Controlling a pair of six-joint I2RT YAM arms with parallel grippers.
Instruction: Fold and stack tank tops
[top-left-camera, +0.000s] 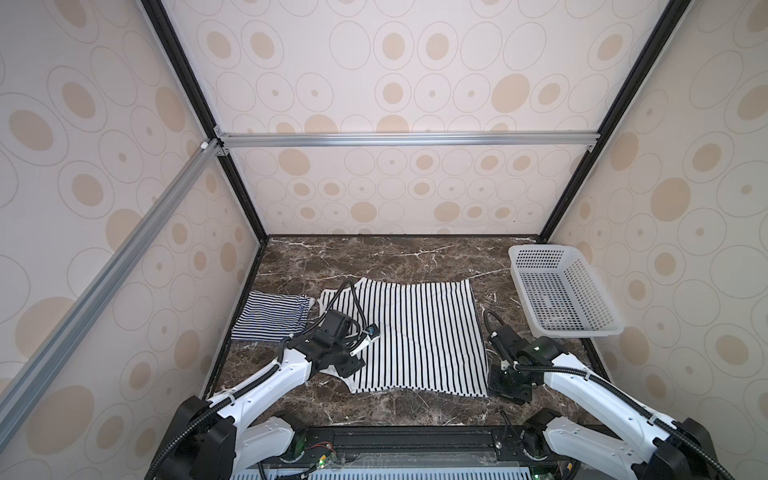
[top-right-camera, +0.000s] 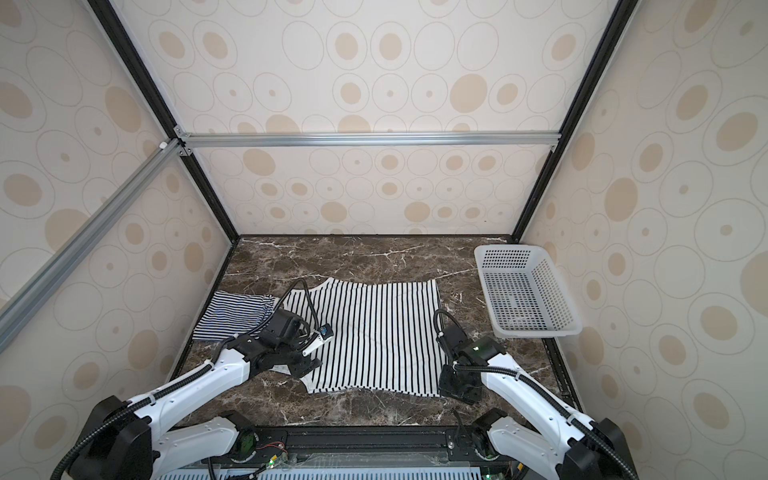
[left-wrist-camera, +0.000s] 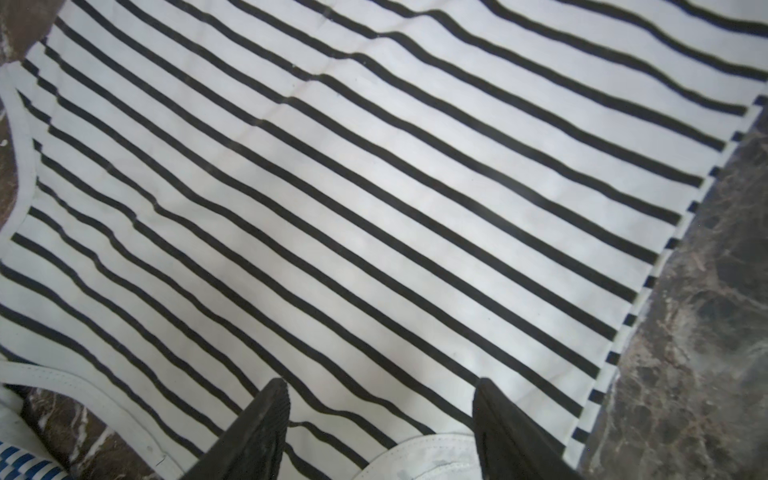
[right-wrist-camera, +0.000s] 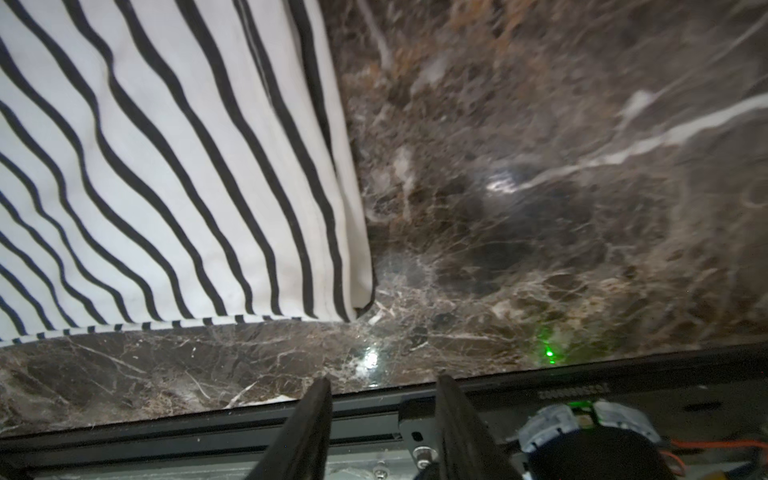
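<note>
A black-and-white striped tank top (top-left-camera: 416, 336) lies spread flat in the middle of the table, its strap end to the left. My left gripper is open over that left end, near the neckline binding, fingers apart. My right gripper hangs open by the near right corner of the top, with nothing between its fingers. A folded navy striped top (top-left-camera: 268, 318) lies at the left.
An empty white perforated basket (top-left-camera: 564, 292) stands at the back right of the marble table (top-left-camera: 400, 256). The back strip of the table is otherwise clear; the front rail borders the near edge.
</note>
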